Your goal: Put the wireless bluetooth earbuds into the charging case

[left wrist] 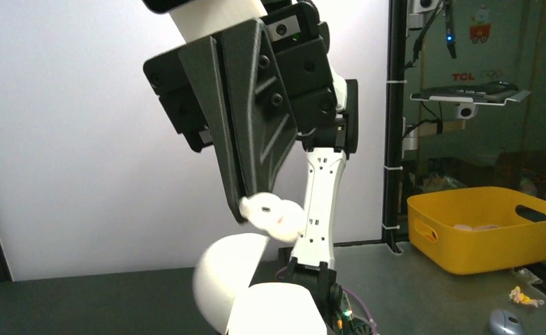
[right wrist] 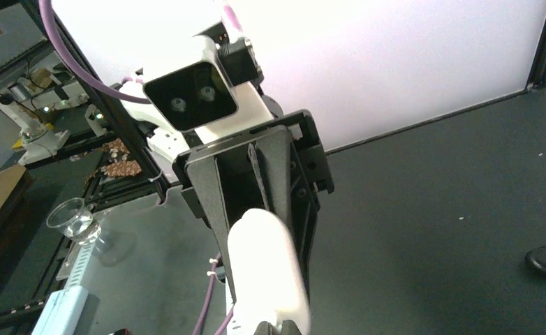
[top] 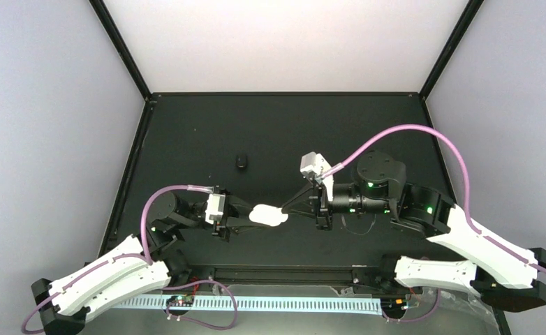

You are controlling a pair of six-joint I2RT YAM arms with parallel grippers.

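The white charging case [top: 269, 215] is held between the fingers of my left gripper [top: 258, 216]. In the left wrist view two rounded white parts, the case body [left wrist: 277, 310] and what looks like its raised lid [left wrist: 221, 279], form a V. My right gripper [top: 283, 209] meets the case from the right, its fingers shut together and tilted downward. At their tips, above the case, shows a white earbud [left wrist: 261, 208]; a second white rounded piece [left wrist: 291, 222] sits just beside it. Whether the fingers grip the earbud or only touch it, I cannot tell. The case's slots are hidden.
A small black object [top: 241, 161] lies alone on the dark table [top: 291, 125] behind the arms. The rest of the tabletop is clear. Outside the work area, a yellow basket [left wrist: 480, 230] stands at the right of the left wrist view.
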